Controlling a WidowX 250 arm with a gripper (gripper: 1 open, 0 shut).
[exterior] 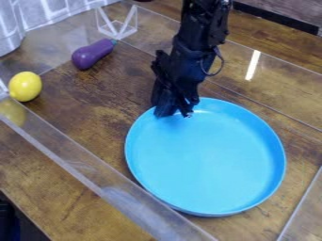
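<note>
A black robot arm reaches down from the top centre to my gripper (pixel 171 102), which is at the upper left rim of a large blue plate (pixel 204 160). The fingertips are dark and blurred against the dark wood, so whether they hold the rim cannot be told.
A yellow lemon-like object (pixel 24 85) lies at the left, and a purple eggplant (pixel 93 54) at the upper left near a small clear plastic stand. The wooden floor (pixel 70 127) is clear between them. Transparent walls edge the area.
</note>
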